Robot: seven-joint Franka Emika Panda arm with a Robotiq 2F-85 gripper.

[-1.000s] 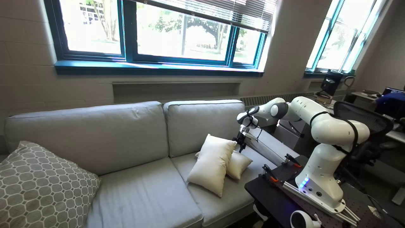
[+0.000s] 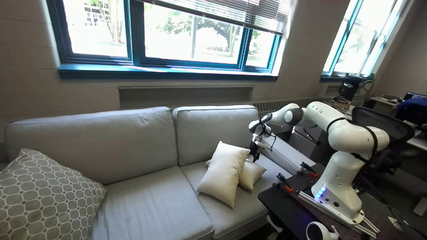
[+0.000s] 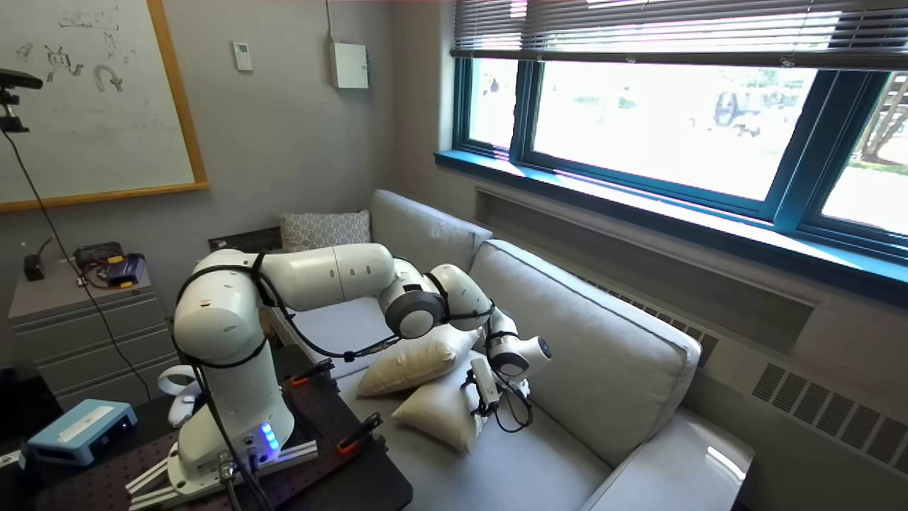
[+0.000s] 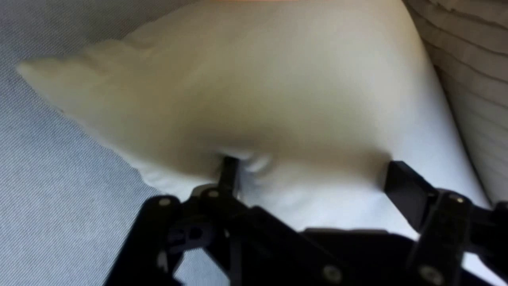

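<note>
Two plain cream pillows lie on the right seat of the grey sofa. The larger front pillow [image 2: 224, 172] leans over the lower pillow [image 2: 252, 174]. My gripper [image 2: 255, 155] points down at the lower pillow's edge near the sofa's back. In the wrist view the open gripper has its fingers wide apart, with cream pillow [image 4: 304, 90] fabric spanning the gap. The tip of the left finger [image 4: 229, 172] dents the fabric and wrinkles it. On the other side, the right finger [image 4: 405, 188] also meets the pillow's surface.
A patterned grey pillow [image 2: 44, 196] rests at the sofa's far left. The sofa's back [image 3: 587, 358] and right armrest [image 2: 282, 154] stand close to the arm. Clamps [image 2: 285, 182] line the dark table's edge. The left seat [image 2: 148, 204] is largely clear.
My gripper has shifted very slightly downward beside the pillows. Both cream pillows look nearly unmoved.
</note>
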